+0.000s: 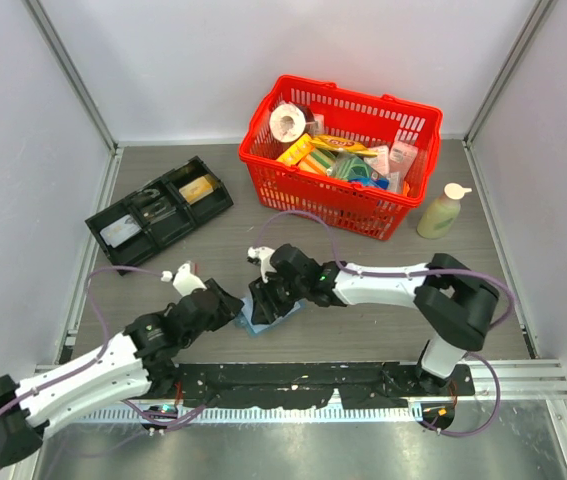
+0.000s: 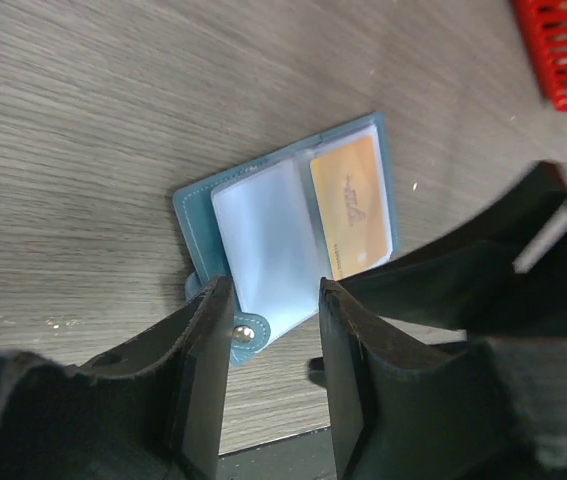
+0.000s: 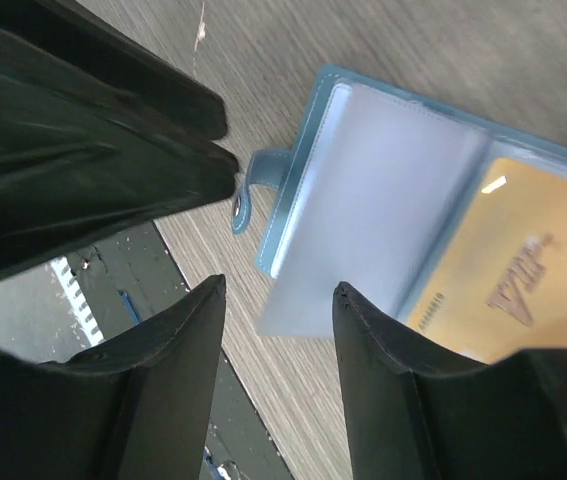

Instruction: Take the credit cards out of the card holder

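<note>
The open blue card holder [image 2: 198, 225] lies on the table below both grippers, holding white cards [image 2: 268, 240] on one side and a yellow card [image 2: 351, 205] beside them; a snap tab sticks out at one end. My left gripper [image 1: 229, 302] is over the holder's left, fingers parted, the snap-tab end seen between them [image 2: 275, 290]. My right gripper hangs open above the white cards. Whether either touches them is unclear.
A red basket [image 1: 333, 205] of goods stands at the back, a pump bottle [image 1: 439, 215] at its right. A black compartment tray [image 1: 168, 230] lies back left. Bare table surrounds the holder; the front edge is close.
</note>
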